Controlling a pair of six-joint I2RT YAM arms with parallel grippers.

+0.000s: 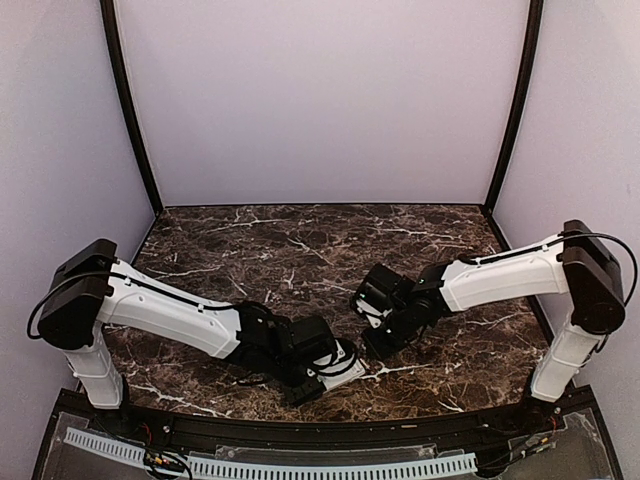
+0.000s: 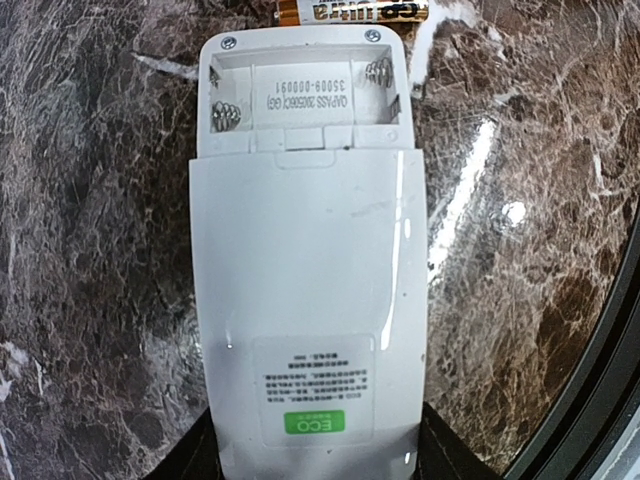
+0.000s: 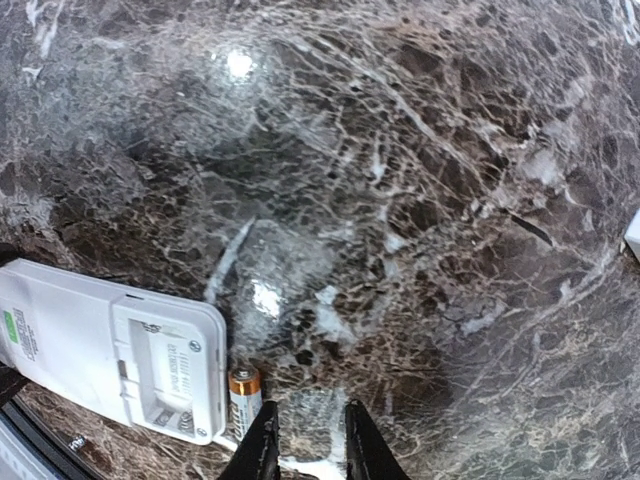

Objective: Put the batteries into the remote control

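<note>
The white remote control (image 2: pixel 305 240) lies back side up, its battery compartment (image 2: pixel 300 95) uncovered and empty, with springs showing at two corners. My left gripper is shut on the remote's covered end, one finger on each side. Just beyond the compartment end, a single orange-capped battery (image 2: pixel 352 12) rests on the table. The right wrist view shows this battery (image 3: pixel 244 405) beside the remote's end (image 3: pixel 165 370). My right gripper is open to the right of the battery, its fingers apart with nothing between them.
Bare dark marble table (image 1: pixel 250 240) spreads behind both arms. A black frame edge (image 2: pixel 590 400) runs close to the remote on the front side. Part of a white object (image 3: pixel 633 235), too cropped to identify, enters at the right edge of the right wrist view.
</note>
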